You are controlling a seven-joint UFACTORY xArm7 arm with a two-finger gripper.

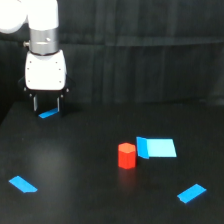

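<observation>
At the upper left, my gripper (46,104) points down from the white arm with its dark fingers apart; it is open. A small blue piece (48,113) lies on the dark table just below and between the fingertips, with no visible contact. Right of the middle stands a red block (127,156) with a six-sided outline. Close behind it, on its right, are a blue piece (142,148) and a pale cyan square (161,148), side by side.
One flat blue piece (22,184) lies at the front left, another blue piece (191,193) at the front right. The black table (85,190) is clear between them and around the centre. A dark curtain (130,60) hangs behind.
</observation>
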